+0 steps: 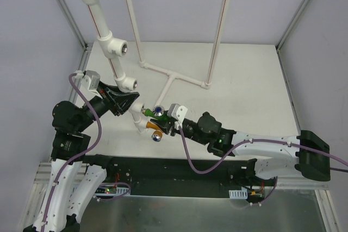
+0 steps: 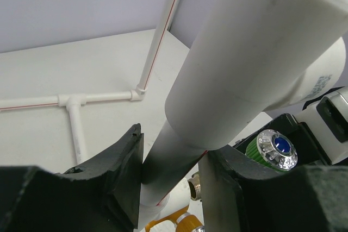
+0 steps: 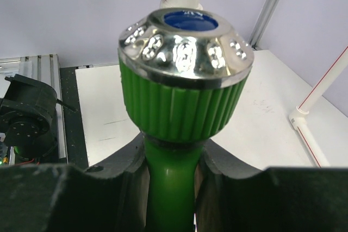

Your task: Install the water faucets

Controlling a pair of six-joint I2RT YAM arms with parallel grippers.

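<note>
A white vertical pipe [image 1: 103, 23] with several side openings rises at the left of the top view. My left gripper [image 1: 126, 100] has its fingers pressed on both sides of this pipe [image 2: 182, 115] in the left wrist view. A green-handled faucet with a chrome, blue-centred knob [image 3: 185, 52] sits between the fingers of my right gripper. The faucet's threaded brass end [image 2: 196, 185] is right by the opening of a lower pipe fitting [image 2: 178, 199]; whether it has entered cannot be told. Below it, an orange faucet [image 1: 155, 127] sits at the lowest pipe fitting.
A T-shaped white pipe frame [image 1: 173, 74] runs across the white board [image 1: 244, 74], with another upright pipe [image 1: 220, 25] behind. The board's right half is clear. A dark gap [image 1: 168, 186] lies in front.
</note>
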